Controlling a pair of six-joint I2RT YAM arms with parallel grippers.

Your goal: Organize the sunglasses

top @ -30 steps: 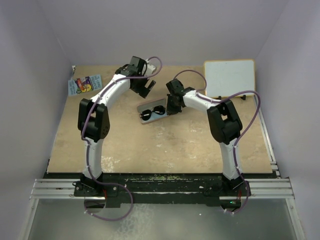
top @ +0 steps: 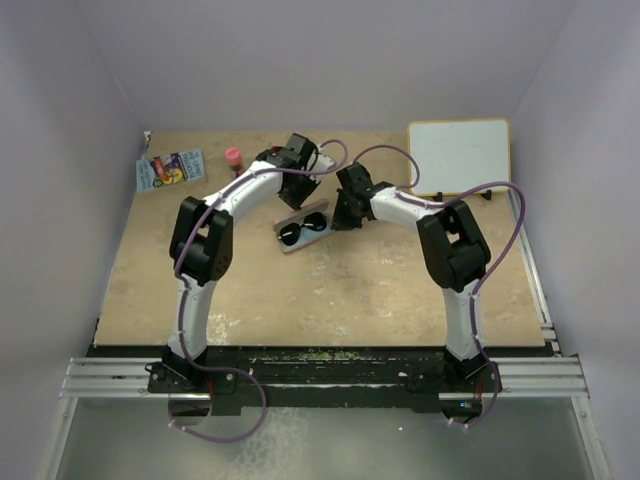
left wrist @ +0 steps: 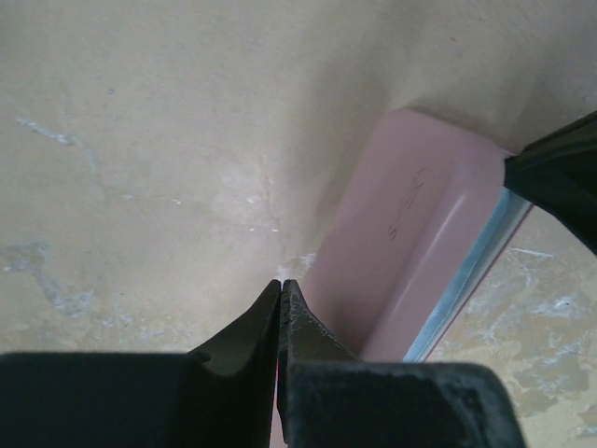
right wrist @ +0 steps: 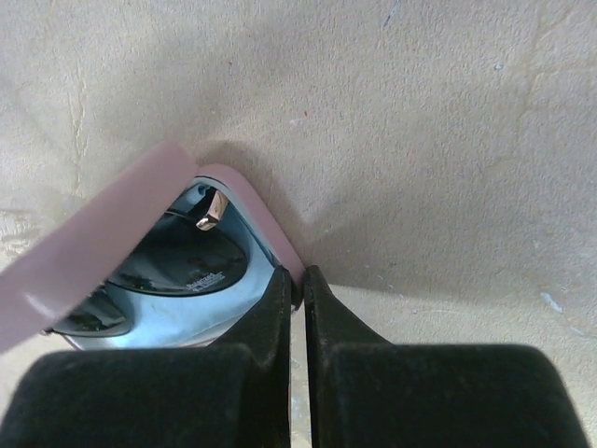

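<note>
An open pink case with light blue lining (top: 285,248) lies mid-table, dark sunglasses (right wrist: 187,257) inside. My right gripper is shut on the thin rim at the case's end. My left gripper is shut, its tips low by the case's pink lid (left wrist: 415,215); whether anything is between its fingers is hidden. In the left wrist view, a dark fingertip of the other gripper touches the case's end at upper right.
A pink cylinder (top: 233,157) stands behind the left arm. A colourful box (top: 168,170) lies at back left, a whiteboard (top: 459,150) at back right. The front of the table is clear.
My left gripper has shut and come down toward the case from behind it. The case has shifted slightly leftward and toward the front; the right gripper stays at its end.
</note>
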